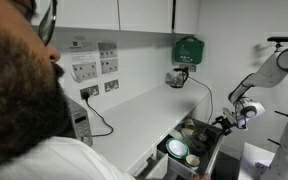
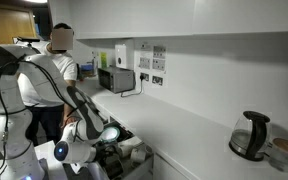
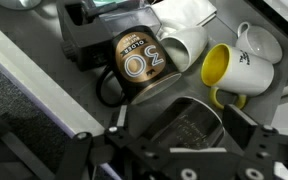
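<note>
My gripper is open at the bottom of the wrist view, its two dark fingers spread apart. Below and between them lies a shiny dark cylindrical vessel (image 3: 192, 128); whether the fingers touch it cannot be told. Just beyond it are a black mug with a printed label (image 3: 142, 62), a white mug (image 3: 186, 45) and a white mug with a yellow inside (image 3: 239, 72). Another white cup (image 3: 259, 43) sits at the upper right. In exterior view 1 the arm (image 1: 246, 105) reaches in from the right towards the open drawer, where small items are hard to make out.
The drawer's pale side wall (image 3: 46, 75) runs along the left of the wrist view. A white countertop (image 1: 134, 115) lies beside the drawer, mostly clear. A glass kettle (image 2: 249, 135) stands on its far right. A bearded man (image 1: 24, 100) is close to exterior camera 1.
</note>
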